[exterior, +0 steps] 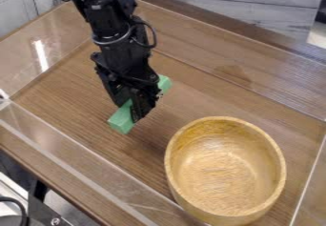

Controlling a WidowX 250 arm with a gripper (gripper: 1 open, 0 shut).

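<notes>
My black gripper (136, 96) reaches down from the top left and is shut on a green object (122, 119), a flat elongated piece whose other end shows at its upper right, behind the fingers. The gripper hides the middle of the object, which appears to be at or just above the wooden surface. A round wooden bowl (224, 173) stands at the lower right, apart from the gripper.
The wooden tabletop (235, 82) is clear to the right of the gripper and at the left. A pale wooden wall (268, 6) runs along the back. Dark cables lie at the bottom left corner.
</notes>
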